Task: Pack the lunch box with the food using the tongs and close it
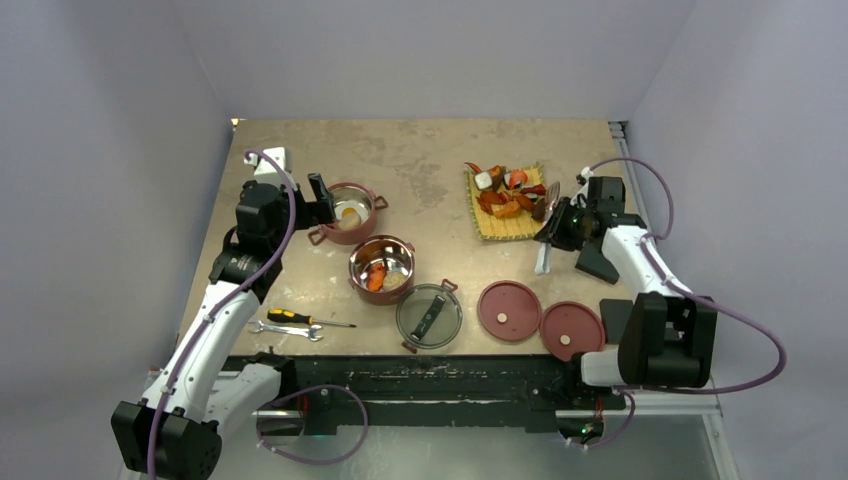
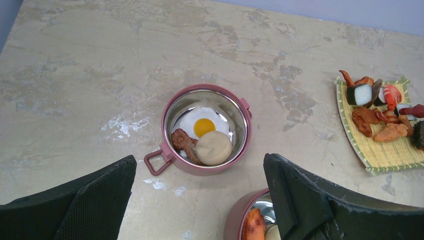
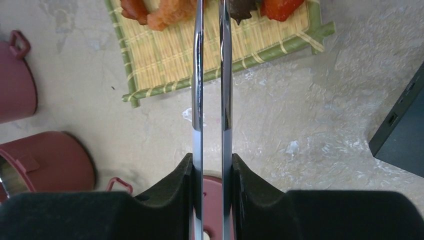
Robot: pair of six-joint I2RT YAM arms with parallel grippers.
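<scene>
My left gripper (image 1: 322,200) hangs open over the pink pot (image 2: 236,105) holding fried egg, meat and a bun. A second pink pot (image 1: 362,250) holds orange food and a bun. My right gripper (image 1: 560,225) holds long metal tongs (image 3: 226,110) between its fingers, their tips at the right part of the bamboo mat (image 3: 155,60) with assorted food. What lies between the tong tips is out of sight. Two pink lids (image 1: 510,300) and a glass lid (image 1: 447,320) lie along the front.
A screwdriver (image 1: 290,316) and a wrench (image 1: 275,328) lie at front left. Dark blocks (image 3: 400,130) stand right of the mat. The back middle of the table is clear.
</scene>
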